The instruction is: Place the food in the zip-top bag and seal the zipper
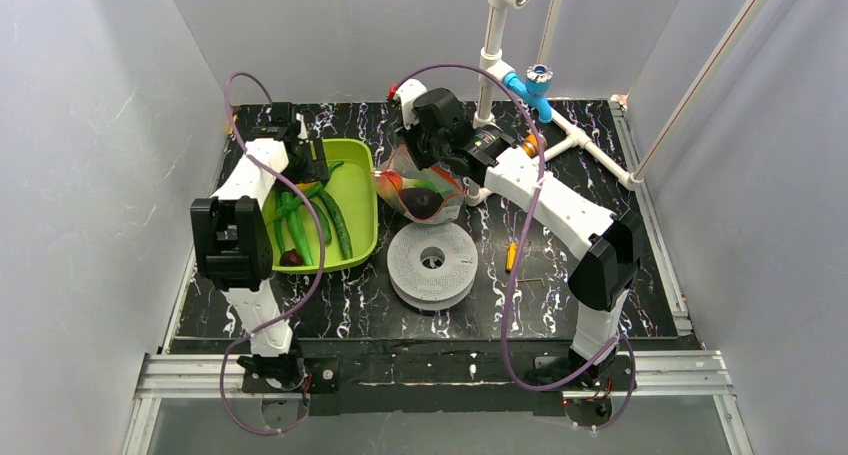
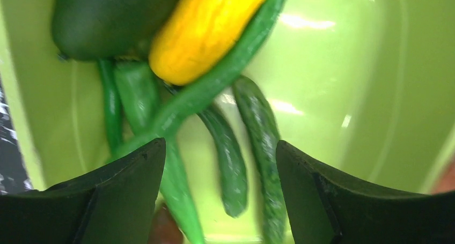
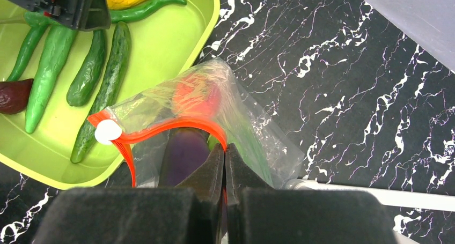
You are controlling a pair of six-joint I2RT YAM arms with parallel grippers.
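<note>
Over the far part of the green tub [image 1: 361, 228] hangs my left gripper, open with nothing between its fingers. Below it in the left wrist view lie a yellow squash [image 2: 206, 32], a dark green vegetable [image 2: 112, 21], a long green pepper [image 2: 214, 83] and small cucumbers [image 2: 260, 126]. The clear zip top bag [image 3: 252, 110] stands open beside the tub, holding a dark purple eggplant [image 1: 421, 203], a red-orange item [image 1: 388, 185] and something green. My right gripper is shut on the bag's orange zipper edge. The white slider [image 3: 108, 131] sits at the zipper's left end.
A grey spool [image 1: 450, 265] lies in front of the bag. White pipes with a blue valve [image 1: 537, 85] stand behind and right of it. A yellow-handled tool [image 1: 511, 256] and a hex key rest on the marble counter, whose right part is mostly clear.
</note>
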